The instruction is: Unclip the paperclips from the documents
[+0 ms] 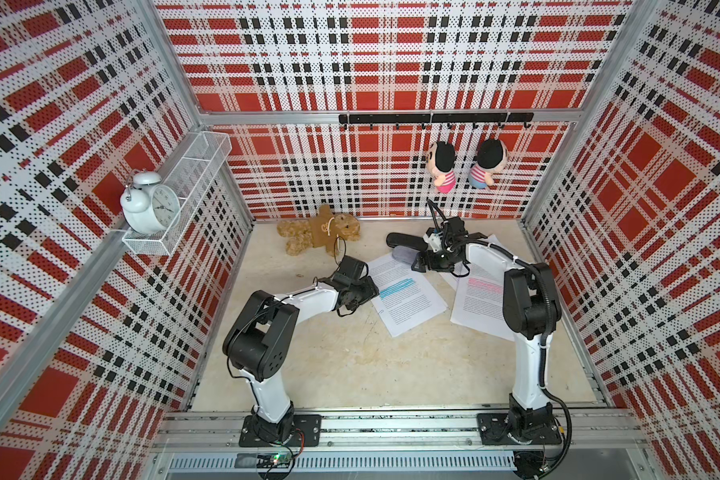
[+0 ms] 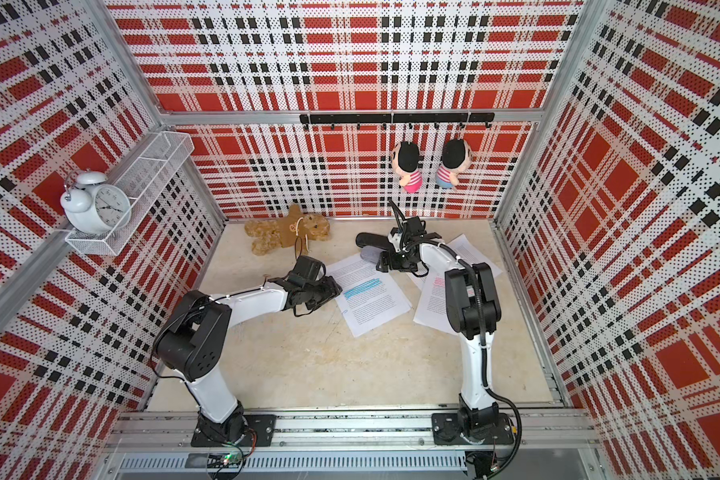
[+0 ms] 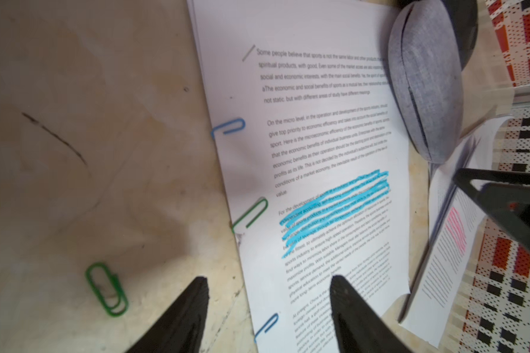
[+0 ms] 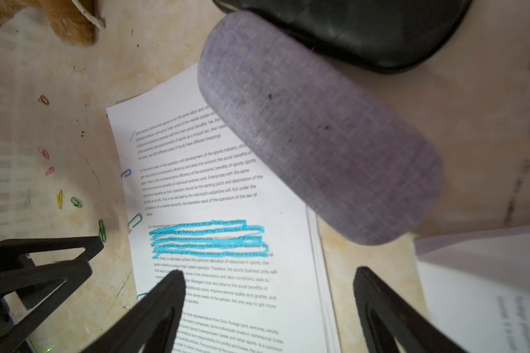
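The main document (image 3: pixel 324 147) lies flat with several clips along its left edge: a blue paperclip (image 3: pixel 228 126), a green paperclip (image 3: pixel 250 213), and a lower blue paperclip (image 3: pixel 266 325). A loose green paperclip (image 3: pixel 107 289) rests on the table to the left. At this edge, above the sheet and table, my left gripper is open and holds nothing. Over the same document's upper right side, my right gripper has its fingers apart, empty, just in front of the grey rounded case (image 4: pixel 318 129). In the right wrist view several loose clips, including a yellow paperclip (image 4: pixel 59 199), lie left of the document.
The grey case covers the document's upper right corner, with a black case (image 1: pixel 408 240) behind it. More papers (image 1: pixel 480 308) lie to the right. A brown plush toy (image 1: pixel 320 232) sits at the back left. The front of the table is clear.
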